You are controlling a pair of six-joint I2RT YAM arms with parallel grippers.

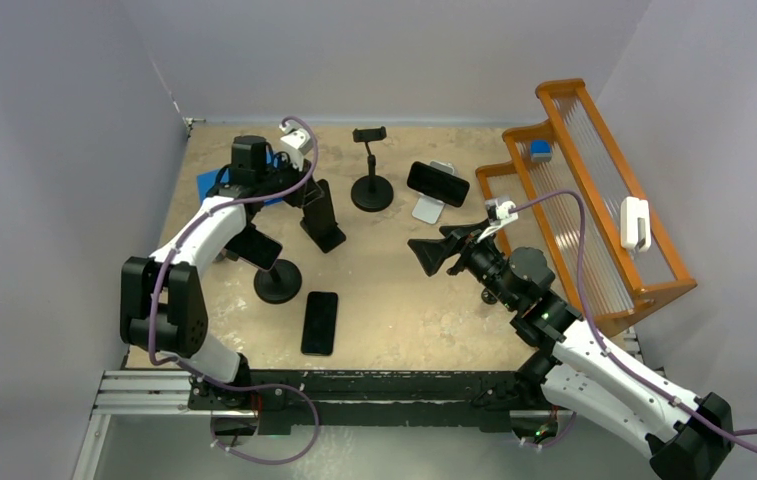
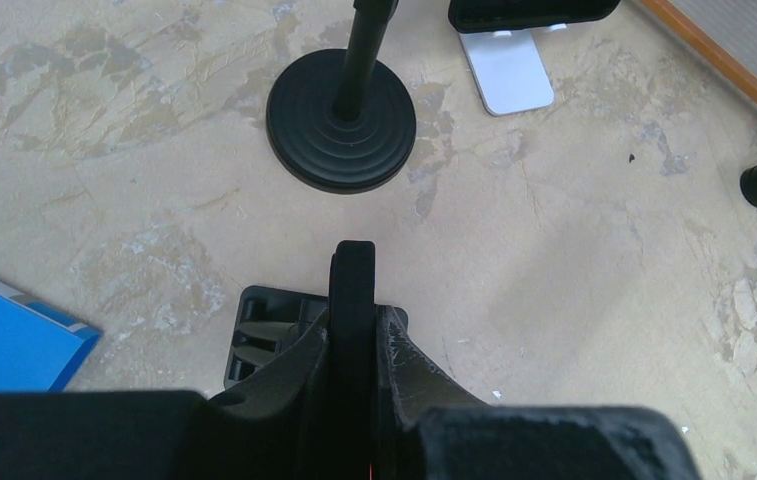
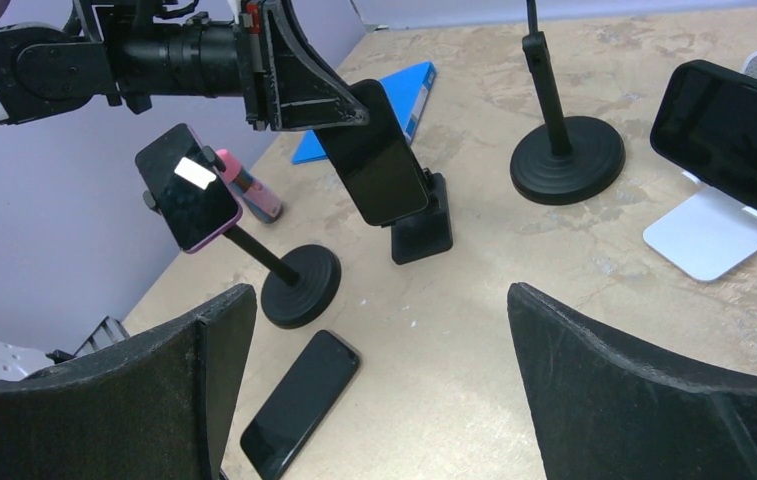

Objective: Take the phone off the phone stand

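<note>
A black phone (image 3: 374, 160) leans on a small black phone stand (image 3: 422, 238) at the back left of the table. My left gripper is shut on the phone's upper part, its fingers lying against both faces in the left wrist view. The phone's lower end still appears to be at the stand; its contact there is partly hidden. Part of the stand's base shows left of the fingers. Over the table's middle right, my right gripper is open, with nothing between its fingers.
An empty round-based stand (image 1: 372, 193) is behind and right of the held phone. Another stand with a phone (image 3: 189, 190) rises nearer, at left. One phone (image 1: 319, 323) lies flat in front. A white stand with a phone (image 1: 438, 184) and a wooden rack (image 1: 594, 190) are rightward.
</note>
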